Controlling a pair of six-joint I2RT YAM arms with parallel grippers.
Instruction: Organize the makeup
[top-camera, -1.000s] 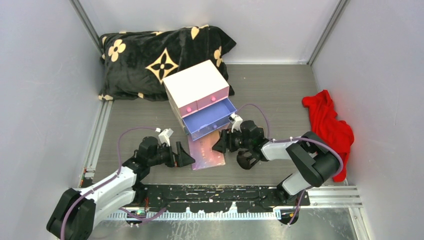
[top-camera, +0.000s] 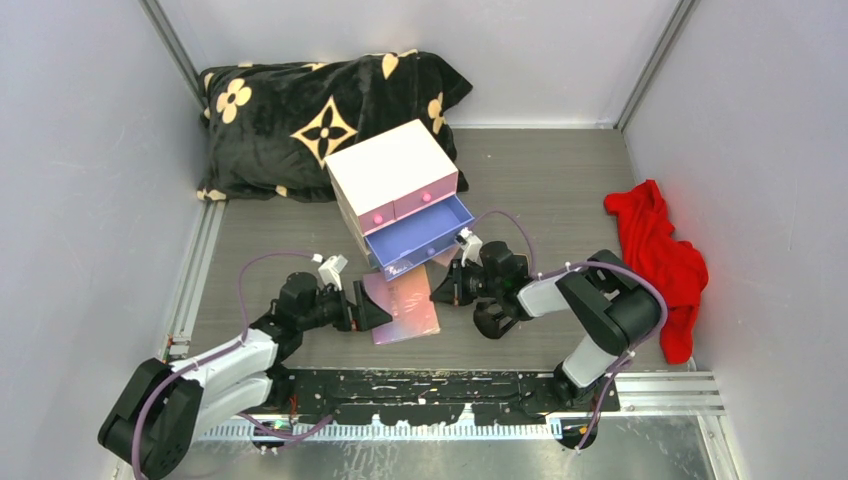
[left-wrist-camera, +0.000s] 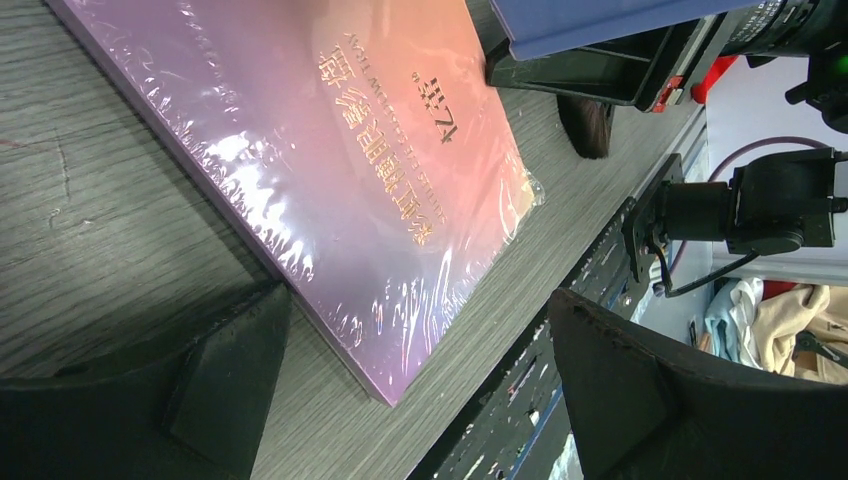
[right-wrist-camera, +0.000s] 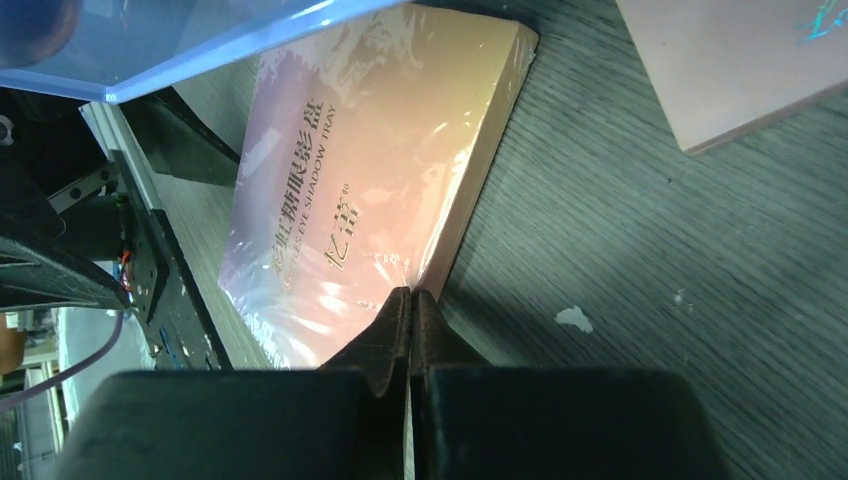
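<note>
An orange-to-purple eyeshadow tray (top-camera: 408, 305) in shiny wrap lies flat on the floor, its far end under the pulled-out blue drawer (top-camera: 418, 236). In the right wrist view my right gripper is shut, its fingertips meeting at the tray's edge with nothing between them. The tray (right-wrist-camera: 360, 170) lies outside those fingers, just left of the tips. My left gripper stands open off the tray's other side, and a corner of the tray (left-wrist-camera: 390, 380) shows between its fingers in the left wrist view.
A pink-and-white cabinet (top-camera: 392, 165) holds the drawer, with a black pillow (top-camera: 300, 120) behind. A pale pink box (right-wrist-camera: 750, 60) lies beside the tray. A brush (left-wrist-camera: 584, 128) sits near the right arm. Red cloth (top-camera: 655, 260) lies far right; floor at back right is clear.
My right gripper has gone from open to shut. Its fingers missed the eyeshadow tray and came together empty, right at the tray's edge. The tray has slid slightly left, toward my left gripper, which stays open and nearly still.
</note>
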